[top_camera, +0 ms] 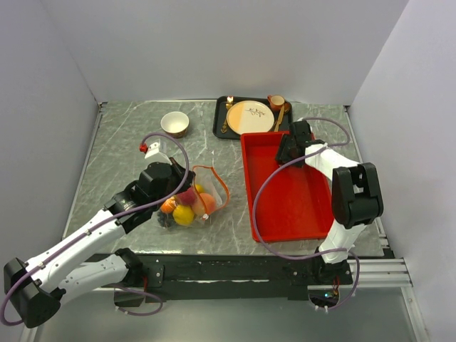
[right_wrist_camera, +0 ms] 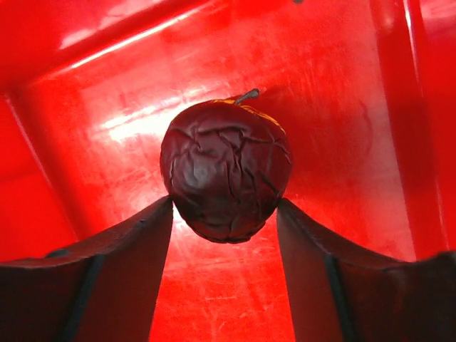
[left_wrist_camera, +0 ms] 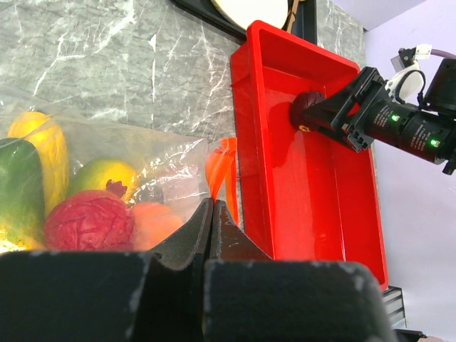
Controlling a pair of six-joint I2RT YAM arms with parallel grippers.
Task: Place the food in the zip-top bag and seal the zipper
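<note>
A clear zip bag with an orange zipper holds several fruits and vegetables. My left gripper is shut at the bag's orange-edged opening; whether film is between its fingers is hard to tell. In the red bin, a dark wrinkled plum-like fruit with a stem lies on the floor. My right gripper is part open around it, a fingertip at either side; whether both press on it I cannot tell.
The red bin fills the right side of the table. A black tray with plate and cutlery, and a white bowl, stand at the back.
</note>
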